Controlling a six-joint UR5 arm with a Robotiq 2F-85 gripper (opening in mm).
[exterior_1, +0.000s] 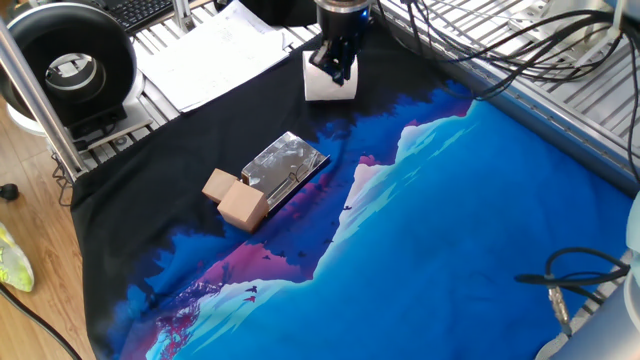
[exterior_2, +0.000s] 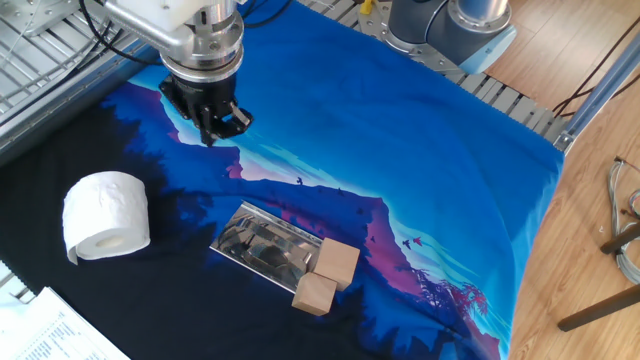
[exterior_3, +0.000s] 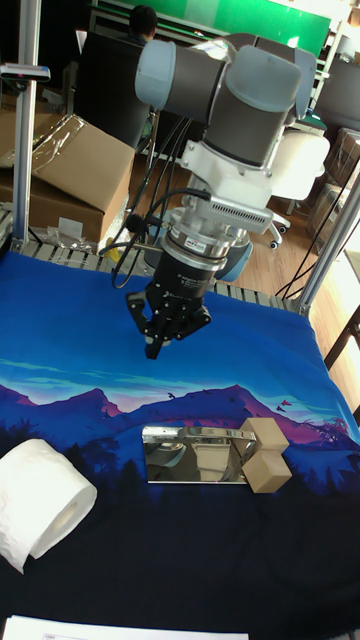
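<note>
My gripper (exterior_3: 154, 353) hangs in the air above the blue mountain-print cloth (exterior_3: 64, 341). Its black fingers are drawn together, and nothing shows between them. In exterior view 1 it overlaps the white paper roll (exterior_1: 328, 88), but exterior view 2 puts the roll (exterior_2: 105, 210) well apart from the gripper (exterior_2: 209, 138). A shiny metallic slab (exterior_2: 265, 243) lies flat on the cloth. Two tan cubes, one (exterior_2: 336, 262) nearer the slab's corner and another (exterior_2: 314, 294) beside it, sit against its end.
Printed sheets (exterior_1: 215, 55) lie behind the cloth at one edge. Black cables (exterior_1: 540, 60) loop over the metal rack. A round black object (exterior_1: 70, 70) stands at the far left. Much of the blue side of the cloth is bare.
</note>
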